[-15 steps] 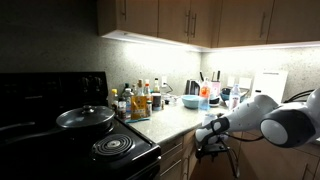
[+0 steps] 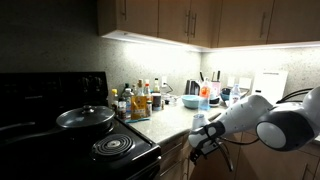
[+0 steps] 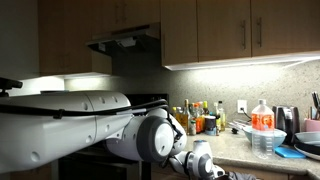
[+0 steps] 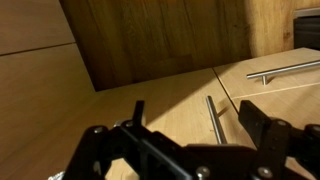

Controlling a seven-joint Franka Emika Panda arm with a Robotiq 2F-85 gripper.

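My gripper stands open in the wrist view, its two dark fingers wide apart and nothing held between them. Past the fingers lie light wood cabinet fronts (image 4: 75,115). A slim metal bar handle (image 4: 215,120) on one front appears between the fingers, nearer the right one; whether it touches them I cannot tell. Another bar handle (image 4: 286,70) is farther right. In exterior view 1 the gripper (image 2: 194,153) is low, in front of the cabinets below the counter.
The countertop (image 2: 168,123) runs above the gripper, with several bottles (image 2: 139,101) towards the back. To the left, a lidded pan (image 2: 85,117) sits on the black stove. A large clear bottle (image 3: 262,130) stands near the counter's edge.
The arm has reached farther left in exterior view 1, carrying the gripper a little left along the cabinet fronts. The counter items have not moved.
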